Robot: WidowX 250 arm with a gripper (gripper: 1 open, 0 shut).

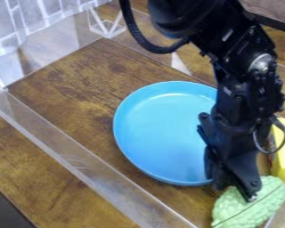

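Observation:
My gripper (pixel 234 169) hangs at the right over the edge of a blue plate (pixel 157 132), its fingers pointing down just above a pale green, bumpy toy vegetable (pixel 246 210) at the lower right. The fingers look close together; whether anything is between them is hard to see. A yellow object (pixel 283 158) lies behind the gripper at the right edge, partly hidden.
The wooden table (pixel 56 89) is clear left of the plate. Clear plastic walls run along the left and front. A white tiled or patterned surface (pixel 38 27) is at the back left.

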